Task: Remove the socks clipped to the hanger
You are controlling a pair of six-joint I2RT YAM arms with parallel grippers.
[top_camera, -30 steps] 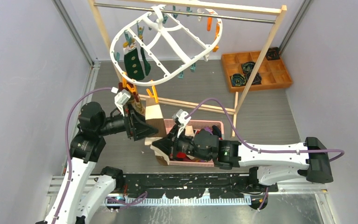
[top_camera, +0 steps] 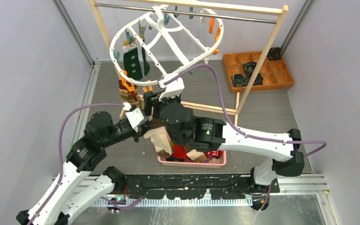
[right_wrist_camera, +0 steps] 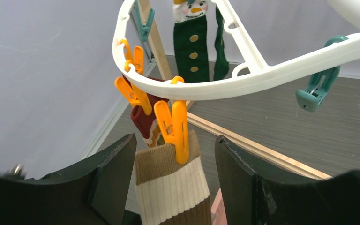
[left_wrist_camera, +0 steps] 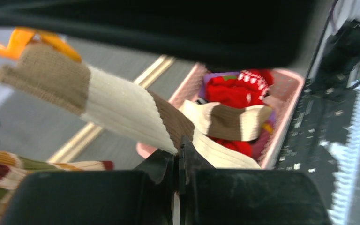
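A brown-and-cream sock (right_wrist_camera: 171, 187) hangs from an orange clip (right_wrist_camera: 180, 131) on the white hanger (right_wrist_camera: 206, 91). My left gripper is shut on this sock (left_wrist_camera: 126, 110), whose cloth runs into its fingertips. My right gripper is open, facing the sock's upper part, just below the clip. A striped sock (right_wrist_camera: 145, 122) hangs from other orange clips, and a green snowman sock (right_wrist_camera: 192, 47) with a second green piece hangs behind.
Below stands a pink basket (top_camera: 192, 163) holding several socks. An orange compartment tray (top_camera: 281, 75) sits at the back right, and wooden frame bars (top_camera: 206, 107) cross the floor.
My right gripper has risen from lower on the sock to near its clip, rotating on the way. The left arm has shifted slightly and tilted toward the back.
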